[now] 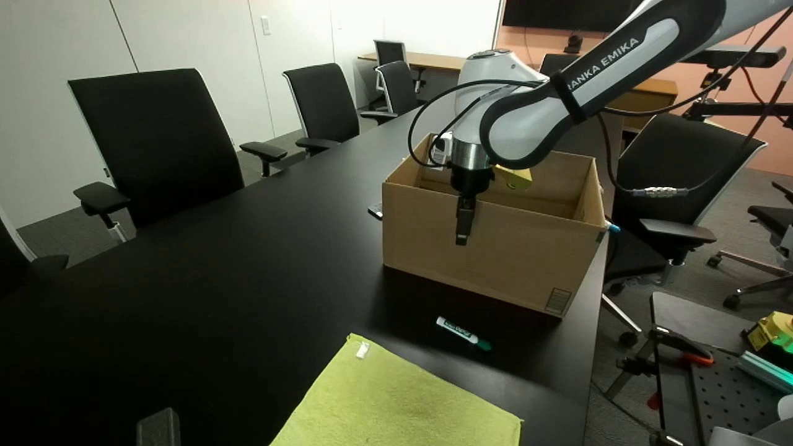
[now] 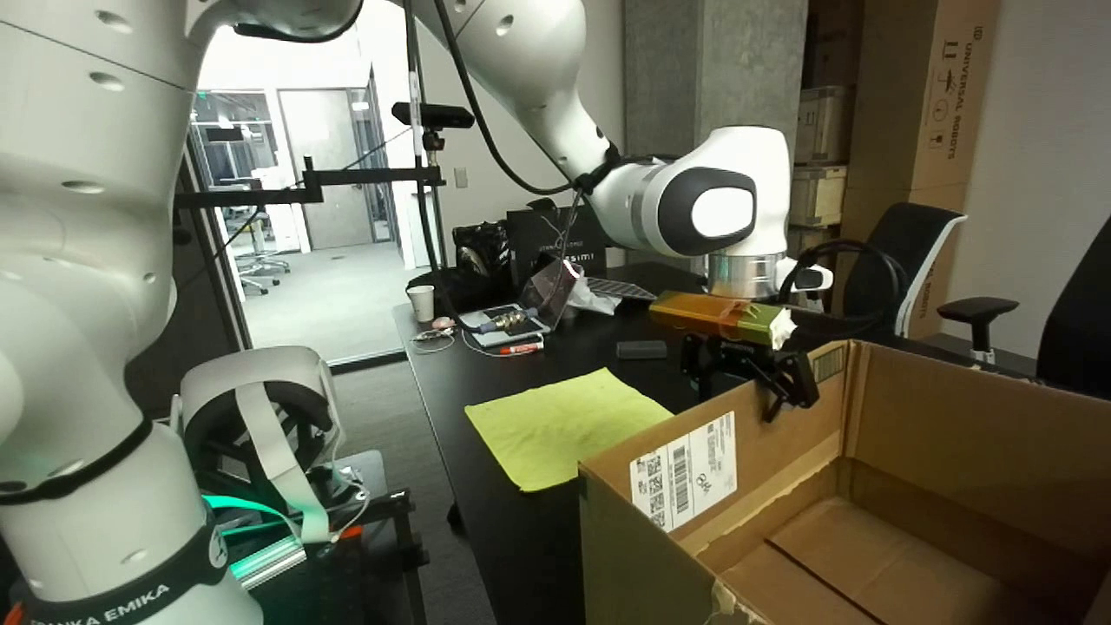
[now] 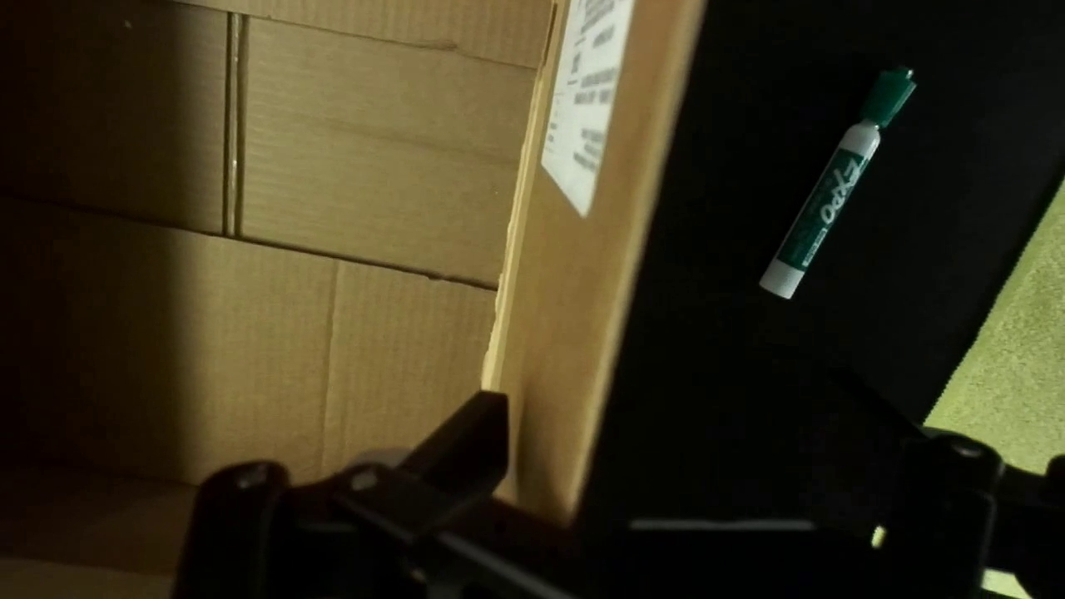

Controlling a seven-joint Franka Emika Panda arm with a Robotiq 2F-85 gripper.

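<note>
My gripper (image 2: 744, 396) stands open at the cardboard box (image 1: 490, 245), straddling the rim of one long wall. In the wrist view one finger (image 3: 464, 439) is over the box's inside, and the dark opposite finger is over the table outside. The wall runs between them, not visibly pinched. In exterior view 1 the outer finger (image 1: 464, 223) hangs in front of the wall; the other is hidden behind it. A green and white marker (image 3: 826, 205) lies on the black table between the box and a yellow-green cloth (image 1: 401, 401). What shows of the box floor is bare.
A dark block-like object (image 2: 641, 350) lies beyond the cloth. A laptop (image 2: 526, 312), a paper cup (image 2: 421, 302) and a red marker (image 2: 522, 345) occupy the table's far end. Chairs (image 1: 160, 141) line the table; its left part is clear in exterior view 1.
</note>
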